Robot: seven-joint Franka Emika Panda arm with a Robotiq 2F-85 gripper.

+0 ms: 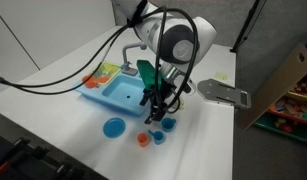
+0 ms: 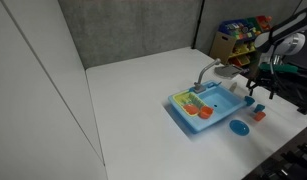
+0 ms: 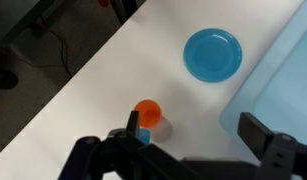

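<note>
My gripper stands open above the table, beside the right edge of the blue toy sink. In the wrist view the gripper shows nothing held between its separated fingers. An orange cup lies below, near the left finger, with a blue item partly hidden behind that finger. A round blue plate rests flat on the table, apart from the basin. In exterior view 1, the orange cup and blue cups sit close together, right of the plate.
Orange and green pieces lie at the sink's left side, and a grey faucet rises behind it. A grey tray lies to the right. Beyond the table's right edge is a bin of toys. The front left tabletop is clear.
</note>
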